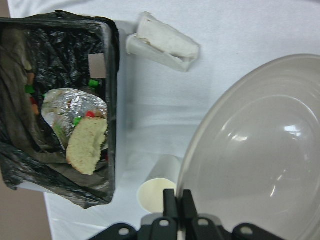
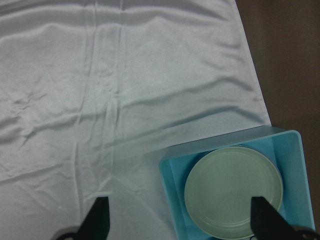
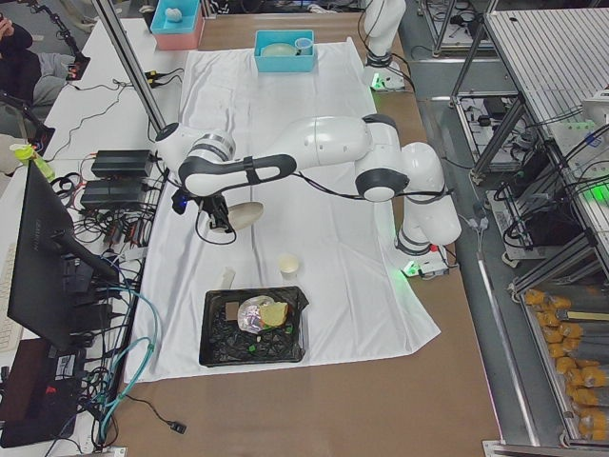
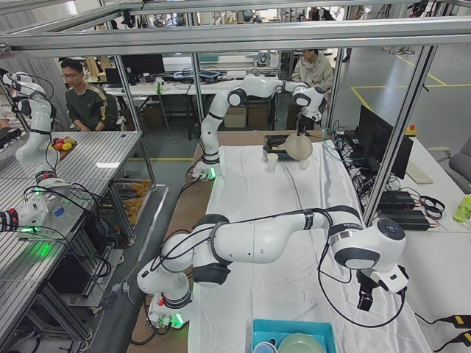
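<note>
A cream plate (image 3: pixel 245 215) (image 4: pixel 299 147) (image 1: pixel 255 145) is raised above the cloth, gripped at its rim by my left gripper, which is shut on it. The black-lined bin (image 3: pixel 252 354) (image 1: pixel 75 195) holds foil, a bread piece (image 1: pixel 86 145) and small coloured scraps. A white cup (image 1: pixel 156 192) and a crumpled white item (image 1: pixel 162 42) lie or stand beside the bin. My right gripper is open over the other end of the cloth, at the blue box (image 2: pixel 295 170).
The blue box holds a pale green plate (image 2: pixel 232 190) and a cup (image 3: pixel 304 46). The middle of the white cloth (image 2: pixel 100 75) is clear. A monitor (image 3: pixel 48 267) and cables line one long side of the table.
</note>
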